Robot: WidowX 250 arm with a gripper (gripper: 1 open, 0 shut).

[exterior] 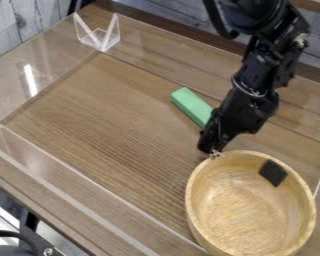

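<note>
My black gripper (214, 145) is low over the wooden table, just behind the rim of a large round tan bowl (250, 220). A green block (191, 104) lies on the table just left of the arm, partly hidden by it. Whether the fingers are open or shut, or hold anything, I cannot tell.
A small black rectangle (272, 172) sits at the bowl's upper right rim. A clear plastic V-shaped piece (96, 32) stands at the back left. The left half of the table (89, 130) is otherwise clear.
</note>
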